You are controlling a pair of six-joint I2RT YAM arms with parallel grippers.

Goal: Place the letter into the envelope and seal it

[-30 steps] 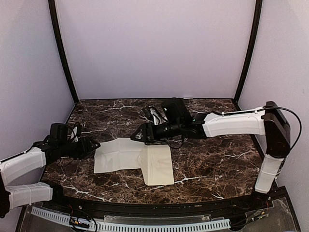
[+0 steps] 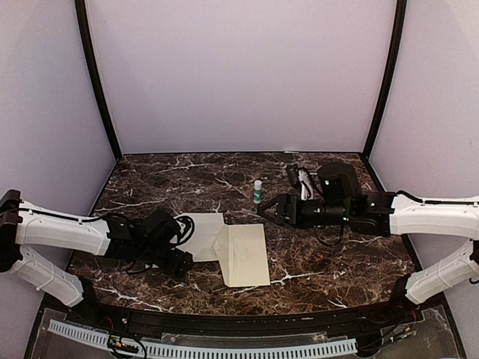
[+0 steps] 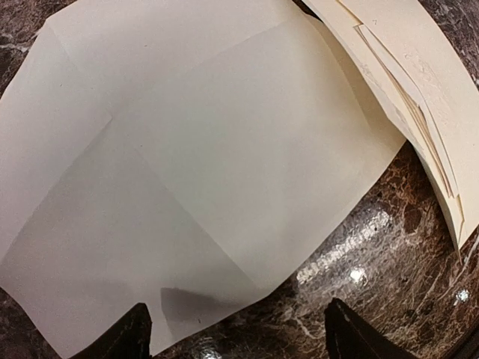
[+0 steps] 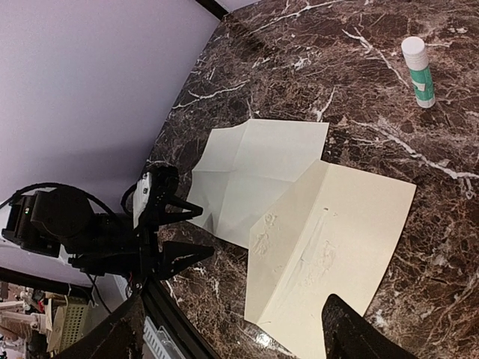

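Note:
The white, creased letter [image 2: 203, 238] lies unfolded on the dark marble table, its right edge against the cream envelope [image 2: 248, 256]. In the right wrist view the envelope [image 4: 344, 232] has its flap raised along the letter's side. Over the letter's near left edge hovers my left gripper [image 2: 182, 265], its fingers apart; in its own view the letter [image 3: 194, 149] spreads ahead of the fingers with nothing between them. My right gripper [image 2: 268, 213] hangs open and empty above the table, right of the envelope's far corner. A green and white glue stick [image 2: 257, 193] stands upright behind the envelope.
Bare marble [image 2: 329, 269] lies to the right of the envelope and behind the letter. A dark rail [image 2: 247, 322] runs along the table's front edge, and pale walls close the back and sides.
My left gripper has come in from the left, to the letter's near edge. The right gripper has drawn away rightward from above the letter and envelope, leaving the glue stick in view.

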